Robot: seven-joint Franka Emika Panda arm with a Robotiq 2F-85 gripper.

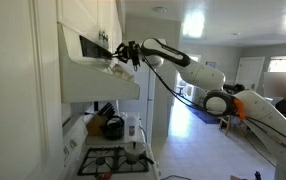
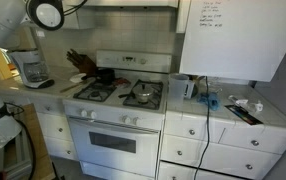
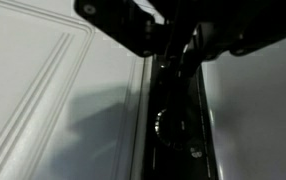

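Note:
Up at the range hood [image 1: 108, 88], my gripper [image 1: 120, 53] is close to the dark panel [image 1: 93, 48] on the hood's front. In the wrist view its dark fingers fill the top middle and merge with the black strip [image 3: 178, 155] behind them. A round knob or dial [image 3: 168, 126] with a bright rim shows on that strip, just below the fingers. Whether the fingers touch the panel is too dark to tell, and so is the gap between them. Exterior view 2 shows only part of the arm [image 2: 48, 12] at the top left; the gripper cannot be made out there.
White cabinet doors [image 1: 18, 90] stand close beside the hood. Beneath it is the stove [image 2: 118, 95] with a pot [image 2: 143, 94] on a burner. A coffee maker [image 2: 30, 68] stands on the left counter. The floor [image 1: 208, 155] beside the stove is clear.

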